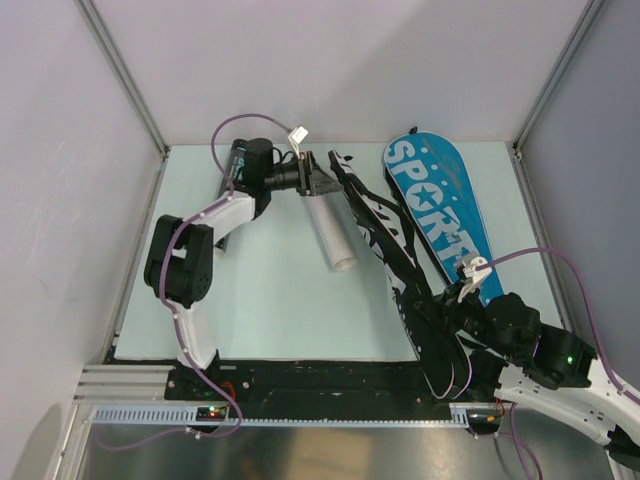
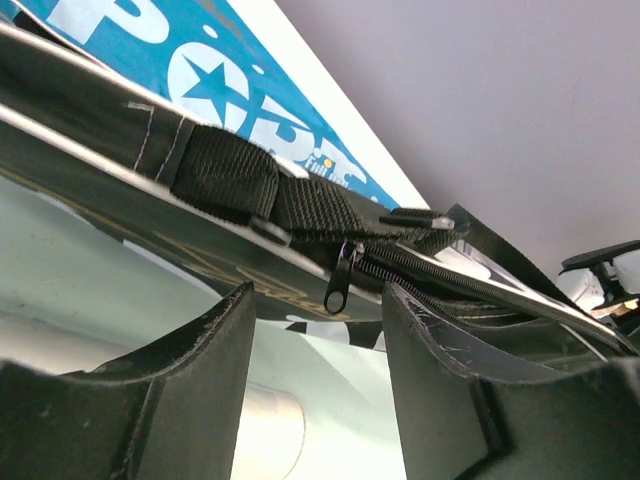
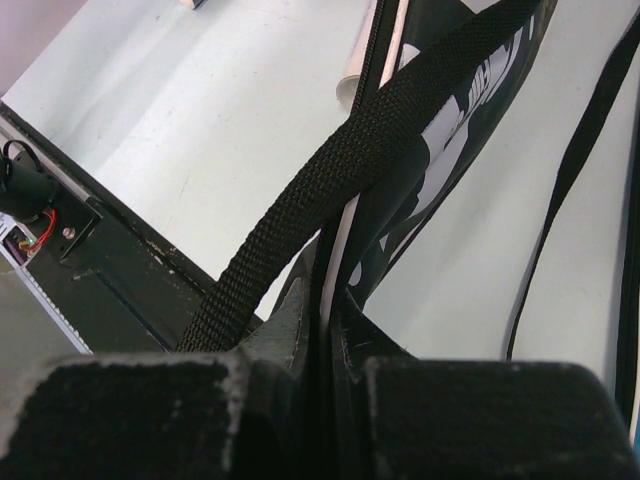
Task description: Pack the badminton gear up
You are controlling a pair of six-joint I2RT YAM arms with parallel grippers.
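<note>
A long black racket bag (image 1: 392, 250) with white patterning runs slantwise across the table's right half. Its near end is pinched in my right gripper (image 1: 442, 312), shut on the bag's edge; the right wrist view shows the edge with its pale piping (image 3: 338, 248) between the fingers. Close to the far end, my left gripper (image 1: 326, 181) stands open, nothing between its fingertips. In the left wrist view a dark zipper pull (image 2: 339, 287) hangs from the bag just beyond those fingers. A white cylindrical tube (image 1: 332, 234) lies left of the bag.
A blue bag marked SPORT (image 1: 437, 200) lies flat along the right. A dark object with blue lettering (image 1: 236, 160), partly hidden by the left arm, lies at the far left. The table's front middle (image 1: 270, 320) is bare.
</note>
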